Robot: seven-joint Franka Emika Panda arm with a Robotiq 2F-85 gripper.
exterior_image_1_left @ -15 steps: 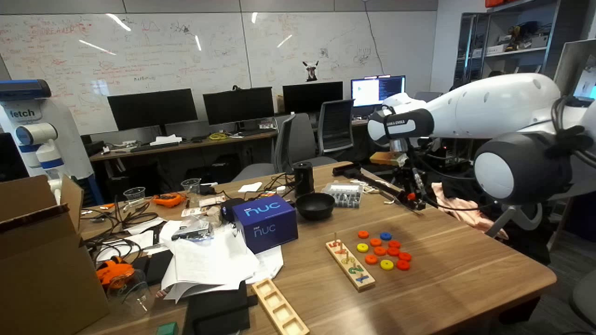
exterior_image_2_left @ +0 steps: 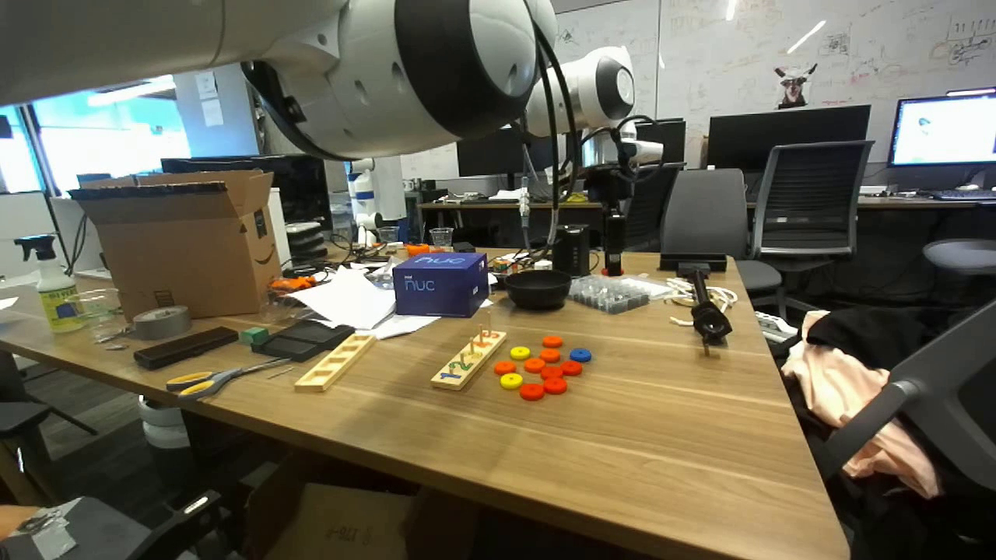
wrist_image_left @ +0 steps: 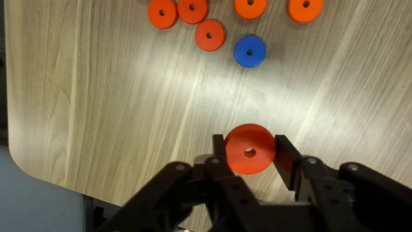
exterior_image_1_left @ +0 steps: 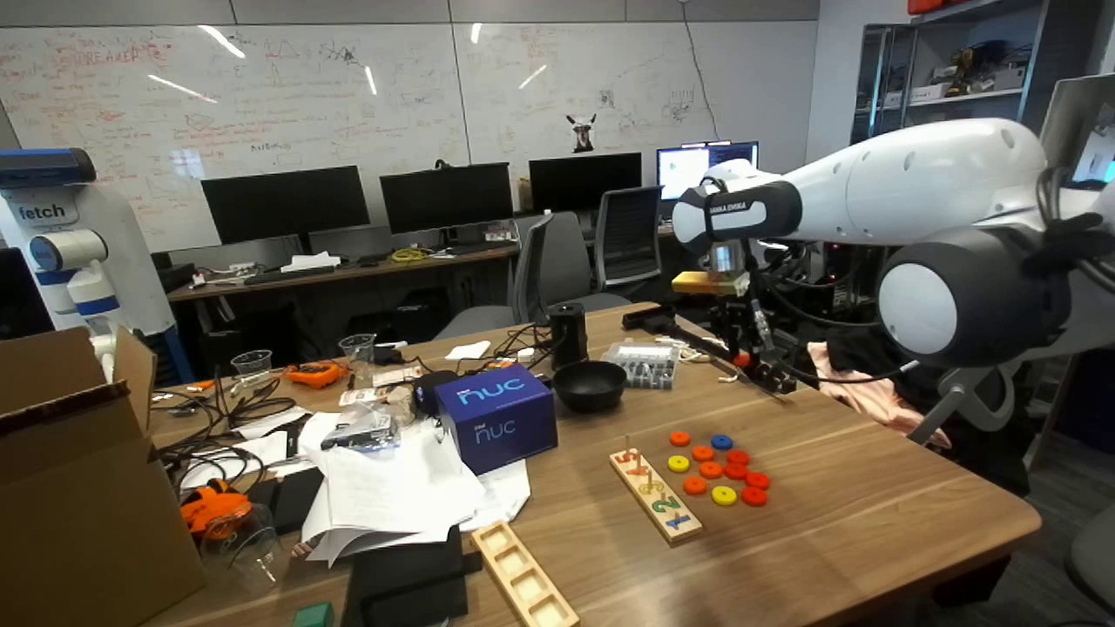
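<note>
In the wrist view my gripper is shut on a red ring (wrist_image_left: 246,135), one finger on each side of its rim. Exterior view 1 shows this gripper (exterior_image_1_left: 741,359) raised over the far part of the table. Loose rings lie flat in a cluster nearer the front, among them a blue ring (exterior_image_1_left: 721,442), a yellow ring (exterior_image_1_left: 723,495) and several red and orange ones. Left of them is a wooden peg board (exterior_image_1_left: 656,500) with upright pegs and coloured numerals. No ring is visible on its pegs.
A black bowl (exterior_image_1_left: 590,387), a clear parts box (exterior_image_1_left: 645,366) and a blue NUC box (exterior_image_1_left: 497,418) stand behind the peg board. A black tool (exterior_image_2_left: 706,313) lies at the far right. An empty wooden tray (exterior_image_2_left: 336,362) sits to the left. Bare tabletop stretches to the right.
In exterior view 1 the arm and gripper have shifted left and slightly up, with the red ring still between the fingers. The rings and peg board on the table have stayed put.
</note>
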